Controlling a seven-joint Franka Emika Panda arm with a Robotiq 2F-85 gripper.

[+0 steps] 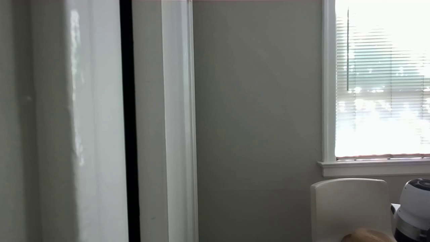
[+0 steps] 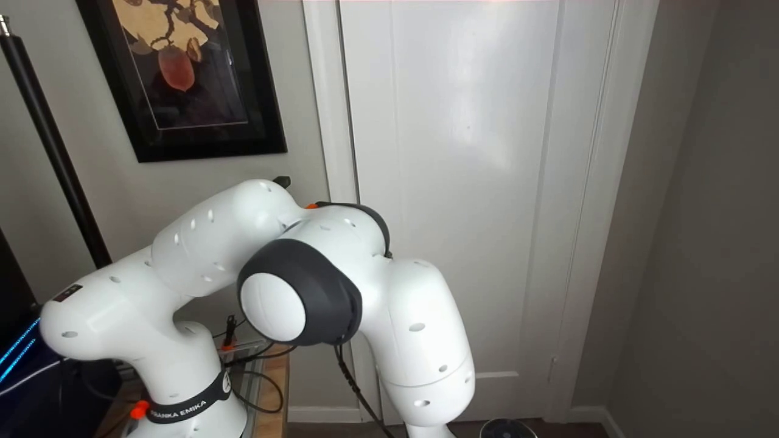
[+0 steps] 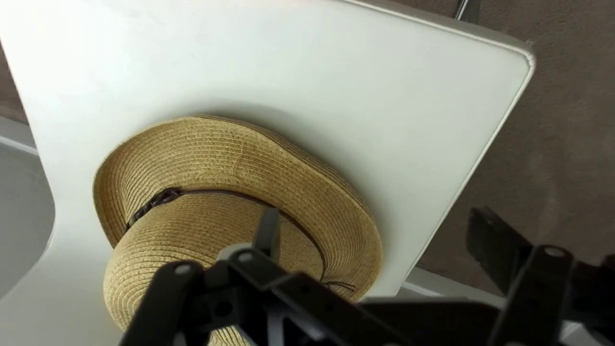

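A tan woven straw hat with a dark braided band rests on a white chair in the wrist view. My gripper is open. One of its fingers overlaps the hat's crown, while the other appears beyond the chair's edge, against the brown floor. Part of the brim shows in the gap, but I cannot tell how far above it the fingertips are. The gripper's body hides the lower part of the hat. Exterior view 1 shows only the hat's top, low in front of the chair's backrest.
Close to the chair in exterior view 1 is part of my arm. A window with blinds is behind them. In exterior view 2 a white door stands behind the arm, and cables hang near its base. The gripper is outside both exterior views.
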